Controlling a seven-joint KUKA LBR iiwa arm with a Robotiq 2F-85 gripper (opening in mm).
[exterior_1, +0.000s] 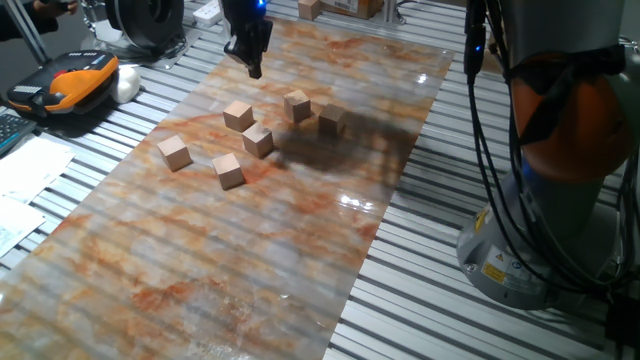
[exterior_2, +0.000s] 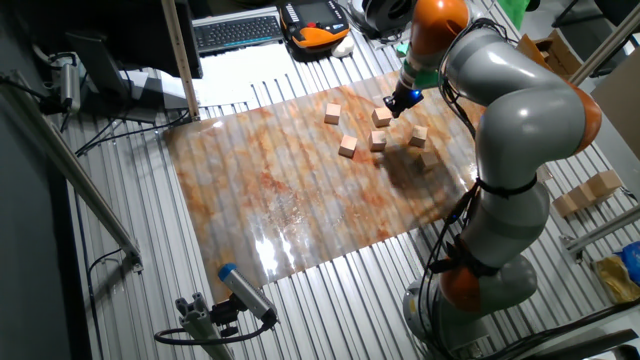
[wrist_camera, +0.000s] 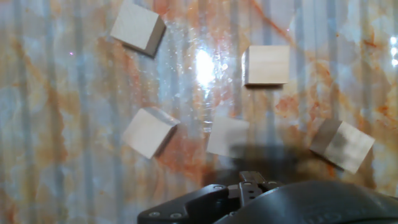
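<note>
Several plain wooden cubes lie apart on the marbled sheet. In exterior view 1, one cube (exterior_1: 174, 153) is at the left, another cube (exterior_1: 228, 171) is nearest the front, and a shaded cube (exterior_1: 332, 120) is at the right. My gripper (exterior_1: 255, 74) hangs above the sheet, behind the cubes, pointing down. Its fingers come together at the tip, and nothing shows between them. From the wrist, the gripper enters at the bottom edge; its shadow falls partly across a pale cube (wrist_camera: 225, 135). Part of the fingers is hidden by the dark gripper body.
The front of the marbled sheet (exterior_1: 190, 290) is bare. An orange-and-black device (exterior_1: 70, 85) and papers (exterior_1: 30, 180) lie off its left side. More wooden blocks (exterior_2: 588, 193) sit beyond the arm, off the sheet.
</note>
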